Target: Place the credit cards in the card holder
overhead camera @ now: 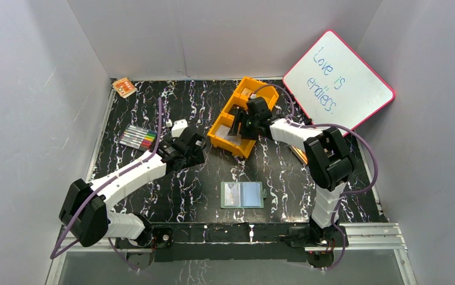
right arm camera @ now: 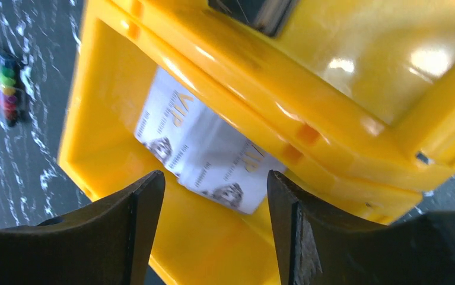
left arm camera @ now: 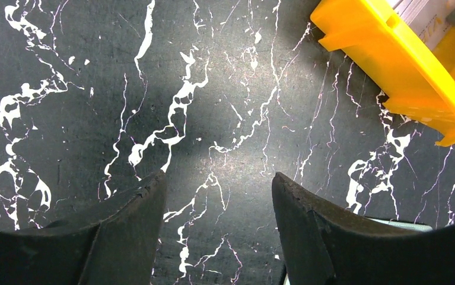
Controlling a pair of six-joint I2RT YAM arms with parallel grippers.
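Two pale cards marked VIP (right arm camera: 225, 165) lie overlapping on the floor of one compartment of the orange bin (overhead camera: 222, 113). Over that compartment is my right gripper, its fingers spread and nothing between them. The card holder (overhead camera: 242, 195), a green-edged folder opened flat, rests near the front of the table; only its edge (left arm camera: 400, 224) shows in the left wrist view. My left gripper hovers left of the bin above bare table, its fingers apart and empty.
A pack of coloured pens (overhead camera: 137, 137) lies on the left, with an orange packet (overhead camera: 124, 87) behind it. The whiteboard (overhead camera: 339, 81) leans at the back right. Bare dark table surrounds the holder.
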